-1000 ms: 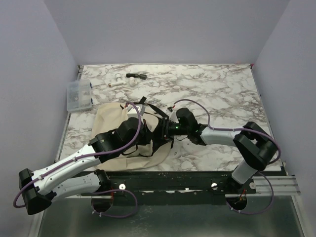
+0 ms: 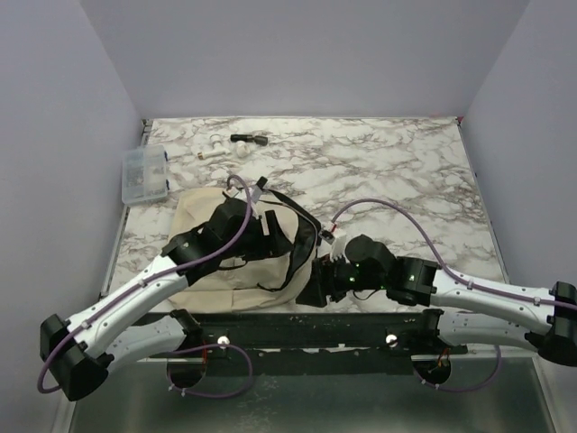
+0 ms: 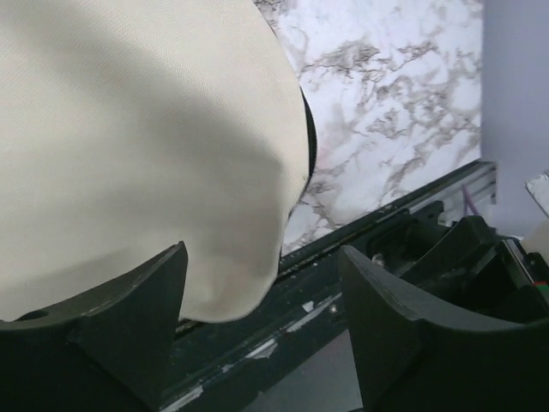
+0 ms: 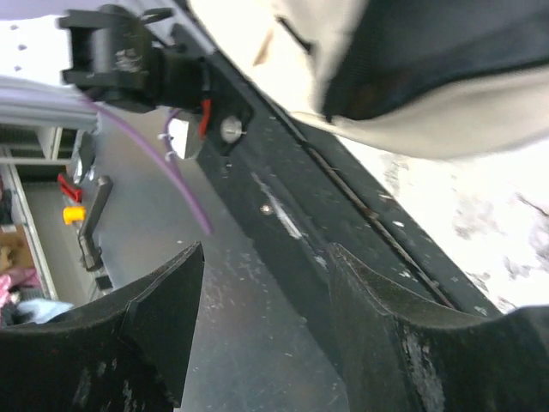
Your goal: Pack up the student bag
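Observation:
A cream student bag with black trim (image 2: 200,208) lies on the left half of the table, its black-edged opening toward the right. My left gripper (image 2: 276,234) hovers over the bag, its fingers (image 3: 154,287) parted and nothing between them; below them the cream cloth (image 3: 146,129) spreads wide. Beside the bag's front right corner, near the table edge, my right gripper (image 2: 322,281) is open and empty. Its wrist view has the bag's cream and black side (image 4: 446,120) at the top, apart from the fingers (image 4: 167,296). The bag's inside is mostly hidden by the arms.
At the back left are a black item (image 2: 249,139), a white stick (image 2: 214,153) and a small round pale item (image 2: 242,151). A clear plastic case (image 2: 144,175) sits at the left edge. The back right and right of the marble table (image 2: 388,162) are bare.
The left gripper has moved slightly right and turned over the bag.

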